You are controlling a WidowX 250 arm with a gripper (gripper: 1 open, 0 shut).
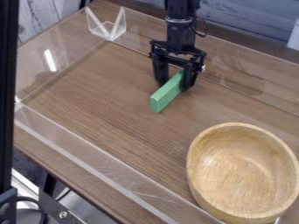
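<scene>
My black gripper (177, 59) reaches down from the top of the camera view over a green elongated block (166, 96), which lies slanted on the wooden table (100, 122). The fingers are around or just over the block's far end. Whether they are shut on it cannot be told at this size.
A beige bowl (240, 175) fills the lower right. A clear plastic piece (105, 26) stands at the upper left. The middle and left of the table are bare, and black cables lie at the lower left edge.
</scene>
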